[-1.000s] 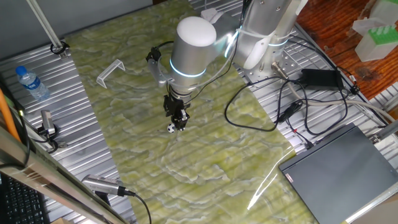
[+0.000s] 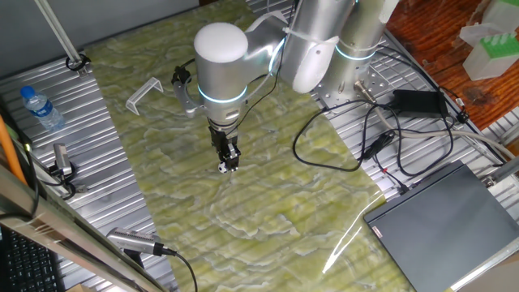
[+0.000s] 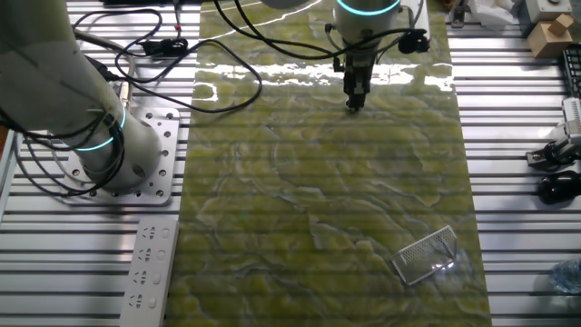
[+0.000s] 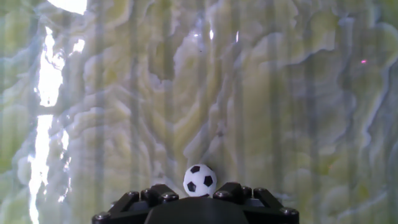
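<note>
A small black-and-white soccer ball [image 4: 199, 181] rests on the green marbled mat, at the bottom middle of the wrist view. My gripper points down over it, its two black fingers [image 4: 163, 193] apart on either side of the ball. The fingers look open, and no firm contact shows. In exterior view 1 the ball [image 2: 223, 169] peeks out at the left of the fingertips, partly covered by the gripper [image 2: 229, 167]. From the other side, in exterior view 2, the gripper [image 3: 354, 106] hides most of the ball.
A small white goal-like frame with mesh [image 3: 427, 256] stands on the mat, well apart from the gripper. Black cables [image 2: 324, 165] loop over the mat's edge near a closed laptop [image 2: 446, 227]. A water bottle [image 2: 42, 109] lies beyond the far edge. Much of the mat is bare.
The arm has shifted left in exterior view 1, bringing the gripper from the ball's right side to over it. The ball stays in about the same place.
</note>
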